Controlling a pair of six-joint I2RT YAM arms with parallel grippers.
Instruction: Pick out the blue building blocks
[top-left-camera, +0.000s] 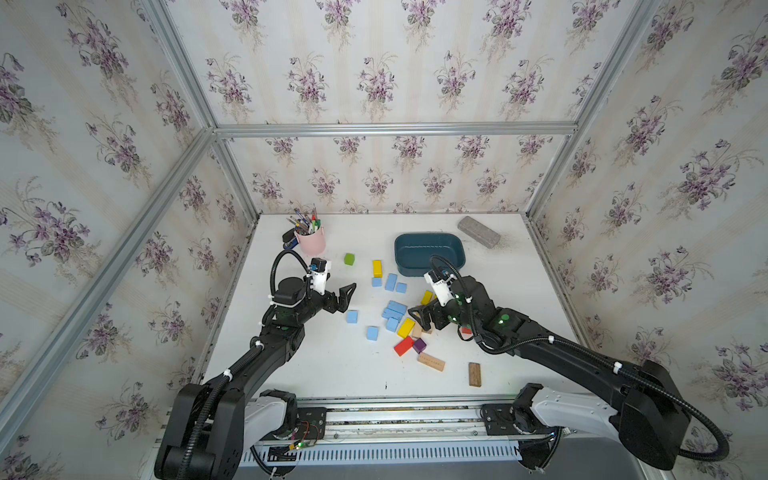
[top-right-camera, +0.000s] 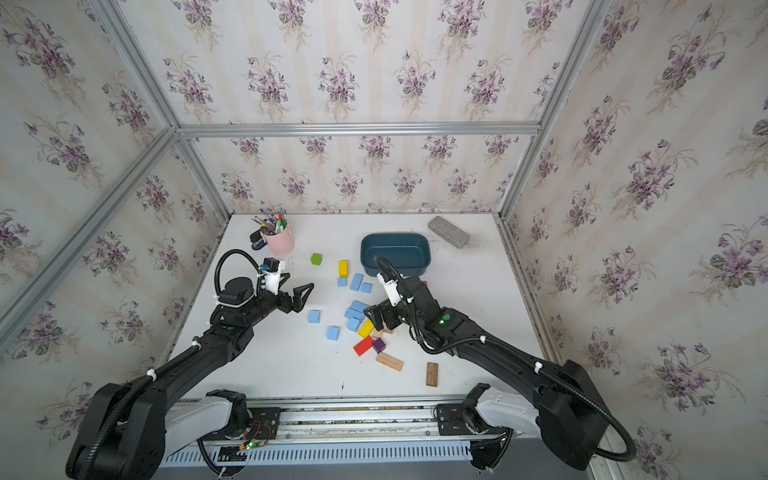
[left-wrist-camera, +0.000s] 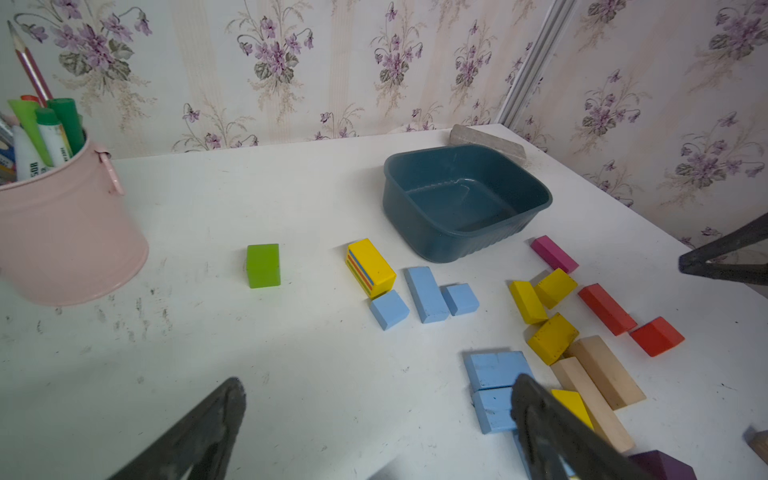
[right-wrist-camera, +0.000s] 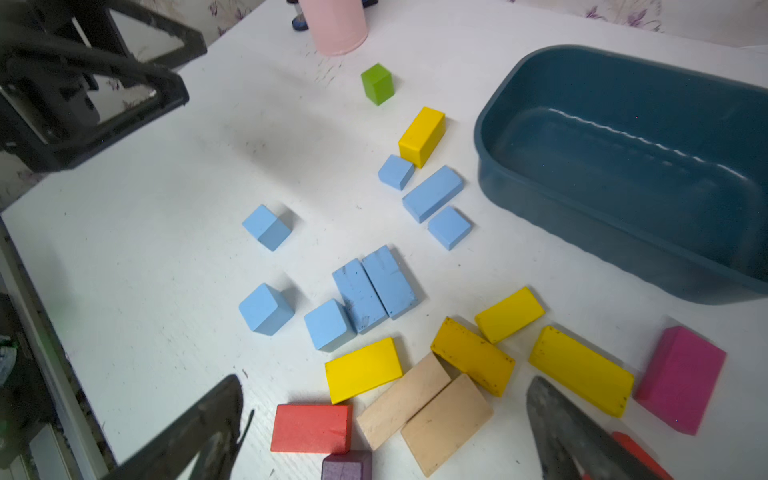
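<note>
Several light blue blocks lie on the white table. A small group, with a long blue block (right-wrist-camera: 433, 193) in it, rests near the dark teal bin (right-wrist-camera: 624, 200). Nearer the middle, two blue blocks (right-wrist-camera: 373, 288) lie side by side, with a blue cube (right-wrist-camera: 329, 325) touching or close to them. Two more single blue cubes (right-wrist-camera: 267, 309) lie to the left. My left gripper (top-left-camera: 346, 297) hangs open over the left of the table, nothing between its fingers. Above the mixed blocks at mid-right, my right gripper (top-left-camera: 430, 318) is open and empty too. The bin looks empty.
Yellow (right-wrist-camera: 364, 369), red (right-wrist-camera: 312, 428), wooden (right-wrist-camera: 446, 424), purple (right-wrist-camera: 346, 466) and magenta (right-wrist-camera: 681, 380) blocks lie around the blue ones. A green cube (left-wrist-camera: 263, 265) and a pink pen pot (left-wrist-camera: 72, 232) stand at the back left. A grey slab (top-left-camera: 479, 232) lies behind the bin.
</note>
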